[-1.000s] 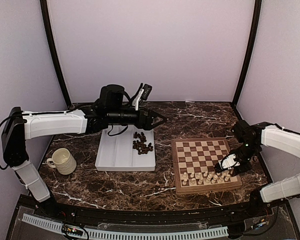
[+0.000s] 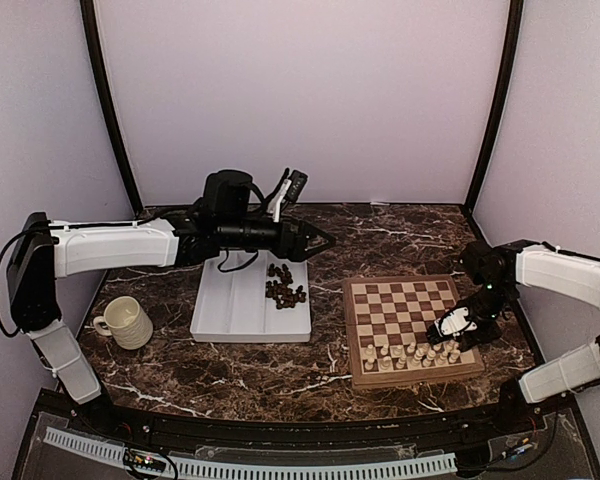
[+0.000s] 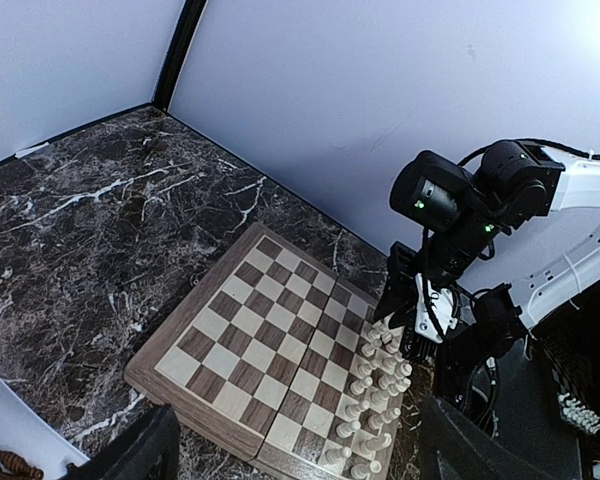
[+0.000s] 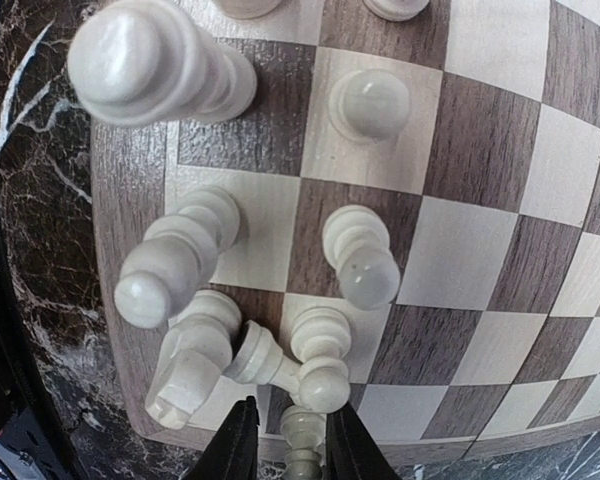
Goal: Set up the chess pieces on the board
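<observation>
The chessboard [image 2: 405,300] has white pieces [image 2: 385,360] grouped along its near side; the rest of its squares look bare. My right gripper is low over the board's right end, fingers parted around a white pawn-like piece [image 4: 302,428], with a gap showing on either side. Just beyond it a small white piece [image 4: 260,358] is tipped over, wedged between the rook-like piece [image 4: 192,355] and a pawn [image 4: 322,350]. Dark pieces [image 2: 285,288] lie heaped in the white tray [image 2: 220,310]. Held high above the tray's far right, my left gripper [image 2: 315,240] is open and empty.
A white mug [image 2: 128,322] stands at the table's left. Tall white pieces [image 4: 145,65] crowd the near edge beside my right gripper. Bare marble [image 2: 380,235] lies behind the board, and the right wall [image 2: 550,180] is close to the right arm.
The left arm is nearly still.
</observation>
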